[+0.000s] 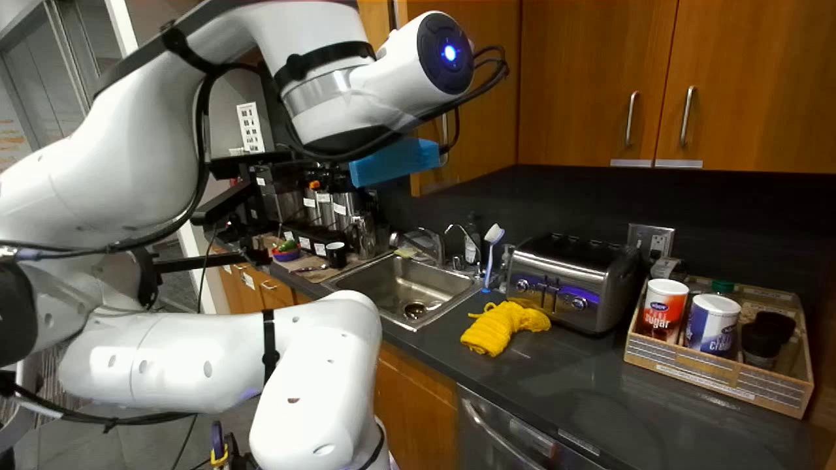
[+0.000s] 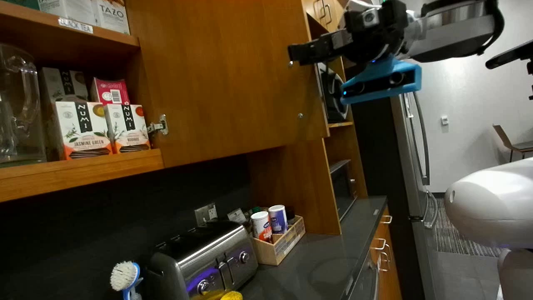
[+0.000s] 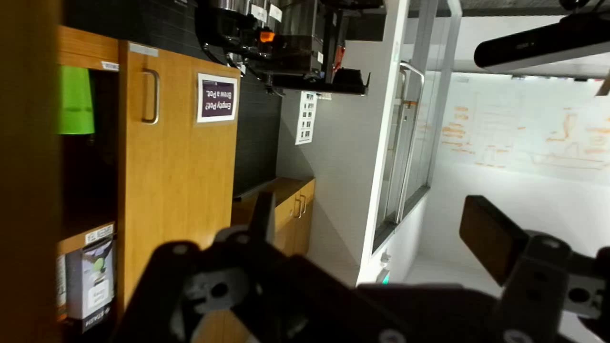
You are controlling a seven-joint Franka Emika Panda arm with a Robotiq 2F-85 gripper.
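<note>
An upper cabinet door point(image 2: 225, 80) stands swung open beside a shelf of tea boxes in exterior view 2. My gripper point(image 2: 300, 54) is up by the door's far edge, though touching or apart cannot be told. In the wrist view the gripper is open, its dark fingers point(image 3: 489, 240) wide apart with nothing between them. A blurred wooden surface point(image 3: 28, 171) fills that view's left edge. From exterior view 1 the arm and its blue camera mount point(image 1: 396, 162) hide the gripper.
White tea boxes point(image 2: 82, 130) and a glass pitcher point(image 2: 20, 105) occupy the open shelf. Below are a toaster point(image 1: 576, 282), a yellow cloth point(image 1: 503, 325), a sink point(image 1: 407, 286) and a box point(image 1: 721, 372) with canisters. The counter's front right is bare.
</note>
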